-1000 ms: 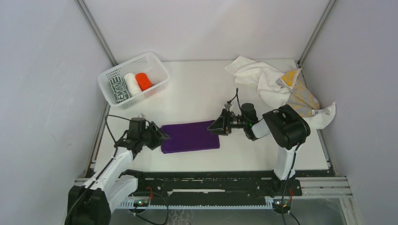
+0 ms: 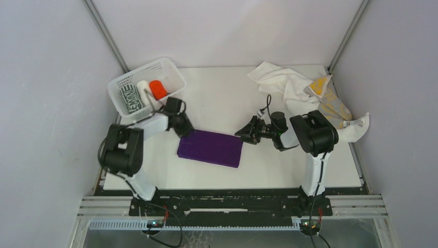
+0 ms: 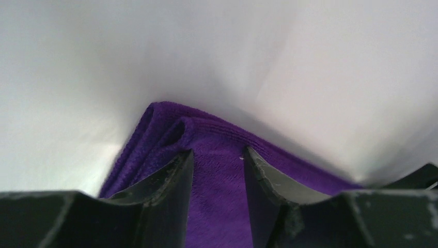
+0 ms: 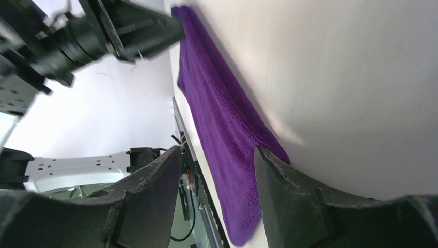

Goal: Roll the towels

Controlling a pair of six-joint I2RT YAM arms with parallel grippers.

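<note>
A folded purple towel (image 2: 209, 150) lies slightly skewed on the table, its long sides running left to right. At its far left corner is my left gripper (image 2: 188, 133); the left wrist view shows its fingers (image 3: 178, 178) apart, with the layered towel edge (image 3: 222, 126) just beyond the tips and purple cloth in the gap. My right gripper (image 2: 244, 138) is at the far right corner. In the right wrist view its fingers (image 4: 164, 178) stand apart too, one tip against or just over the towel's edge (image 4: 243, 119). Neither grips the cloth visibly.
A white basket (image 2: 176, 85) at the back left holds rolled towels, among them an orange roll (image 2: 158, 89). White cloth (image 2: 281, 82) and a grey-yellow towel (image 2: 333, 106) lie heaped at the back right. The middle back of the table is bare.
My left gripper has come from the towel's left side to its far left corner. The towel has turned slightly clockwise in the top view. The right gripper has shifted a little rightward.
</note>
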